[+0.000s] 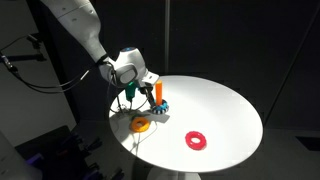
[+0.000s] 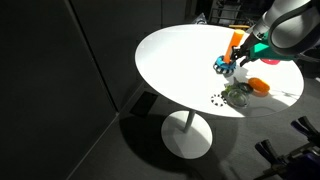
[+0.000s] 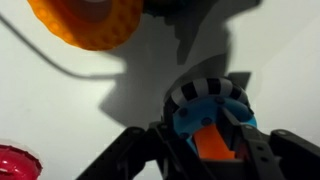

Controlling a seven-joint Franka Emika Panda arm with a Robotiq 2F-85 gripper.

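Observation:
An orange post stands upright on the white round table, rising from a blue base with dark and pale parts. In the wrist view the post's orange top shows between my fingers, above the blue, dotted ring with black-and-white stripes. My gripper is part open, its dark fingers to either side of the post. Whether they touch it cannot be told. In the second exterior view the post stands close beside the arm's hand.
An orange ring lies in front of the base, and a red ring lies to its right. A greyish-green ring is near the table edge in the second exterior view. The table's right half is mostly bare.

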